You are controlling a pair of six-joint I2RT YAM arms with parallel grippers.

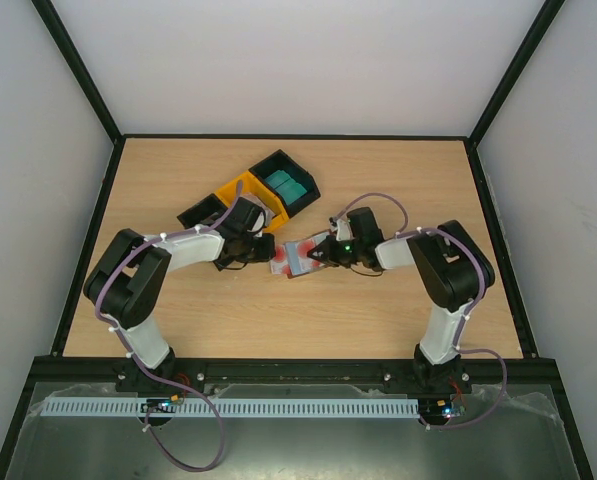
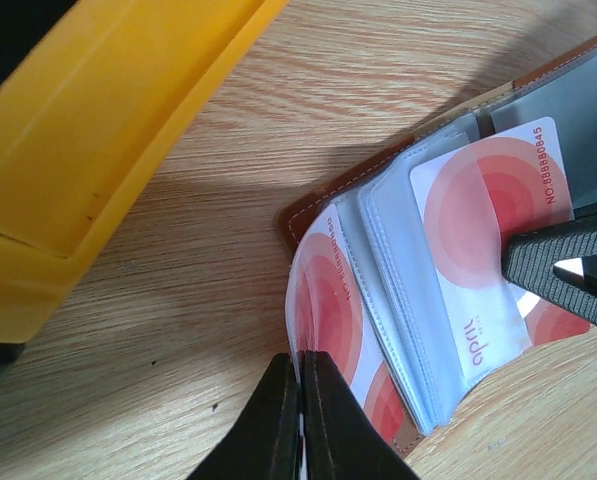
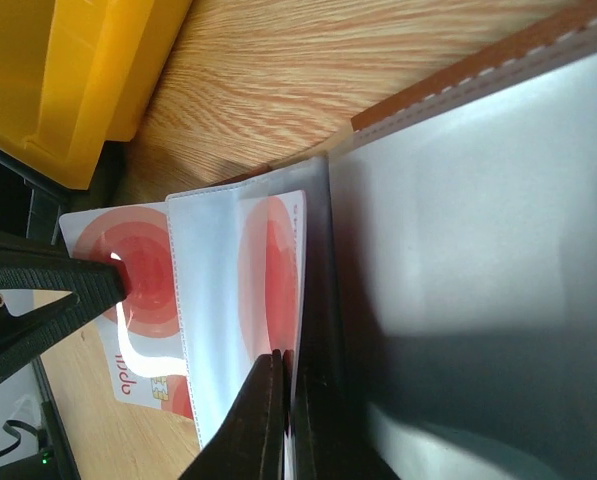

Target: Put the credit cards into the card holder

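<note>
The open card holder (image 2: 408, 280) with clear sleeves lies on the table. A red-and-white card (image 2: 483, 215) sits at a sleeve in the left wrist view; another card (image 2: 333, 310) stands at the holder's left edge, where my left gripper is shut, with the card's thin edge at its fingertips; whether it is pinched is unclear. My right gripper is shut at the edge of the card in the middle sleeve (image 3: 268, 270), beside an empty sleeve (image 3: 458, 230); nothing clearly shows between its fingers.
A yellow bin (image 1: 233, 190) and a black bin with teal items (image 1: 308, 195) stand behind the holder; another dark bin (image 1: 198, 212) is at left. The front of the table is clear.
</note>
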